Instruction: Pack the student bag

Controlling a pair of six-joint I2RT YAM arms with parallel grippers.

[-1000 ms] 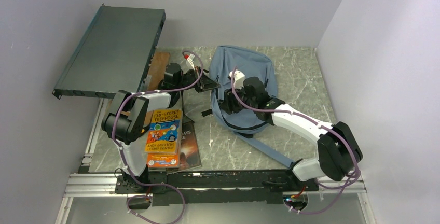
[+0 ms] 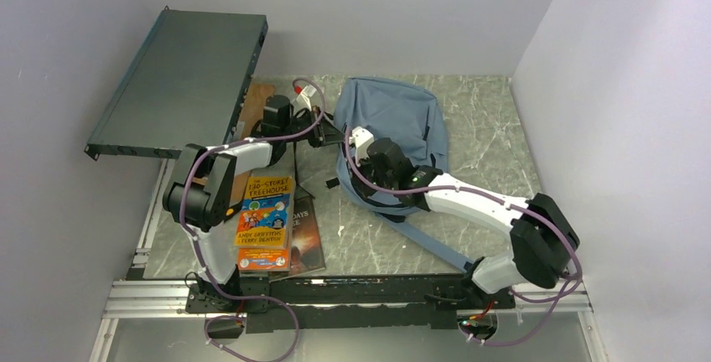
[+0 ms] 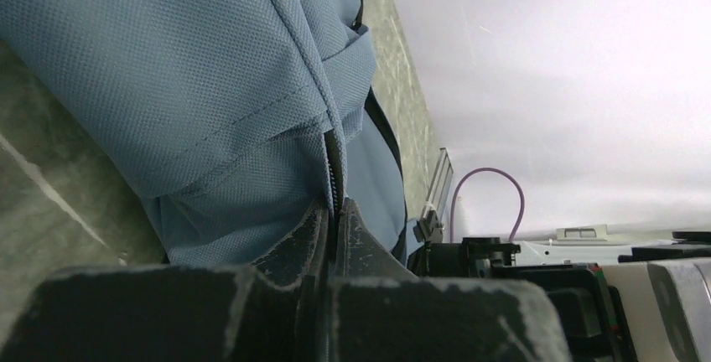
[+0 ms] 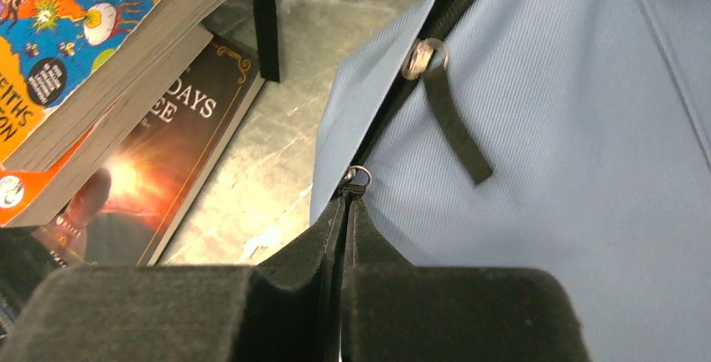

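Observation:
The blue-grey bag [image 2: 394, 111] lies on the marbled table with one strap trailing toward the front. In the right wrist view, my right gripper is shut on the lower of two zipper pulls, whose ring [image 4: 359, 176] sticks out just above the fingertips. The other zipper pull [image 4: 455, 123] hangs free farther up the black zipper. My left gripper is shut on the bag's edge beside the zipper. Left of the bag lie the yellow treehouse book [image 2: 266, 211], an orange book [image 2: 264, 260] under it, and a dark book [image 2: 308, 236].
A dark green raised panel [image 2: 180, 81] covers the back left, with a brown board [image 2: 254, 111] beside it. A black strap [image 4: 267, 27] lies between books and bag. Bare table [image 2: 482, 136] shows right of the bag.
My right gripper has moved left to the zipper and gone from open to shut on a pull. The two pulls now stand apart. The left gripper keeps its grip, shifting slightly.

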